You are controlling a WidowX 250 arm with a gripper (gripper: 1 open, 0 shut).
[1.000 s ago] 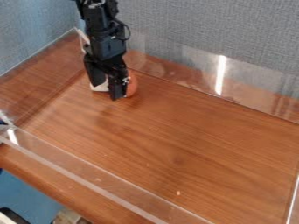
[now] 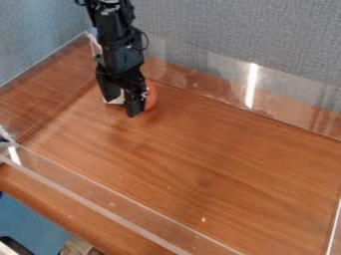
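Note:
The black gripper (image 2: 123,101) is low over the wooden table (image 2: 200,169) at the back left, its fingers pointing down. An orange rounded object (image 2: 150,96) sits at the gripper's right side, partly hidden behind it. A pale white item (image 2: 114,98) shows behind the fingers. I cannot tell whether the fingers are shut on either of them.
Clear plastic walls edge the table along the back, front left and right. The middle and right of the tabletop are bare. Small dark and wooden items lie outside the table at the bottom left.

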